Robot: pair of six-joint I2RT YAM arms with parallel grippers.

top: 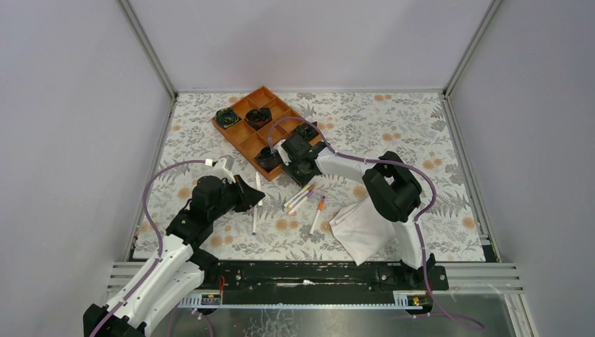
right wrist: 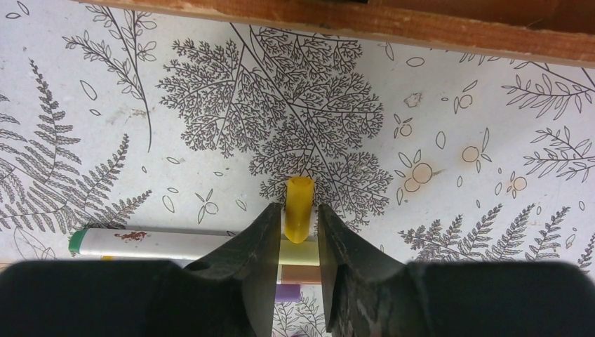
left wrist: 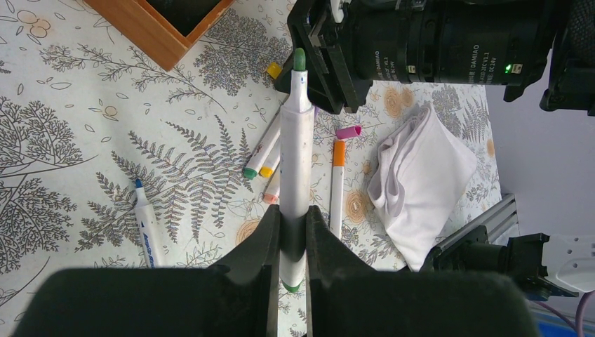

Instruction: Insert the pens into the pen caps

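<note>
In the left wrist view, my left gripper is shut on a white pen [left wrist: 297, 147] with a bare green tip pointing away from the gripper. A small yellow cap [right wrist: 299, 209] lies between the fingertips of my right gripper, which is part open with a thin gap showing on each side of the cap. An uncapped pen [left wrist: 148, 228] with a blue tip rests on the table. Several white pens [left wrist: 264, 149] lie side by side close to the right gripper. Below a loose magenta cap [left wrist: 347, 132] is a pen with an orange end [left wrist: 338, 184].
A wooden divided tray [top: 240, 145] holding dark bundles sits just beyond the right gripper. Right of the pens lies a folded white cloth [top: 363, 230]. The patterned table [top: 393, 119] is clear at the back right.
</note>
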